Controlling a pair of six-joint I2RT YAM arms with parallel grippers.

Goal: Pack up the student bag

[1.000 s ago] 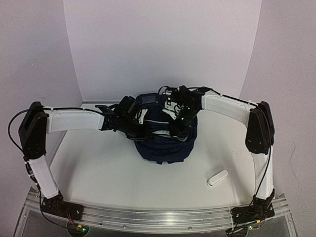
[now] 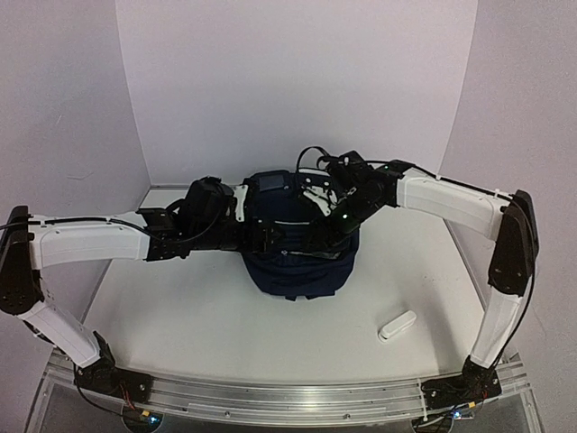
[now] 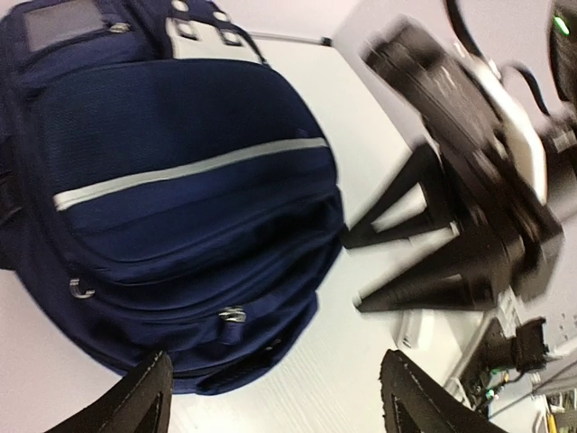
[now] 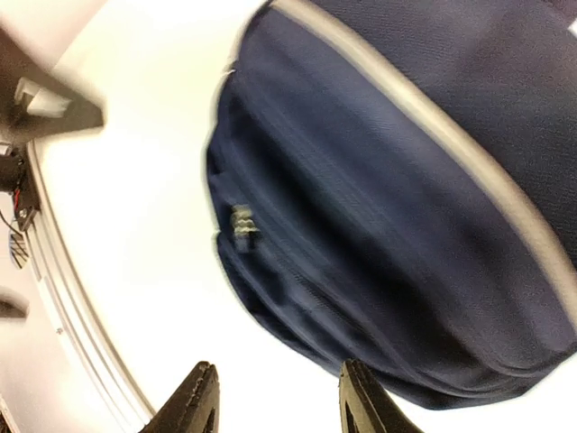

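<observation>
A dark navy bag (image 2: 297,280) lies in the middle of the white table, its light zipper strip and small pulls showing in both wrist views. Both grippers are over its front. My left gripper hovers above it with fingers apart and nothing visible between them. My right gripper also has its fingers apart, empty, above the bag's edge; in the left wrist view it appears blurred at the right. A small white oblong case (image 2: 397,326) lies on the table at the front right, apart from the bag.
Pale walls enclose the table (image 2: 162,325) at back and sides. A metal rail (image 2: 288,397) runs along the front edge. The table's front and left are otherwise clear.
Both arms' elbows have shifted outward. My left gripper has moved slightly left since about a second ago, and the right one slightly right. The white case is unmoved.
</observation>
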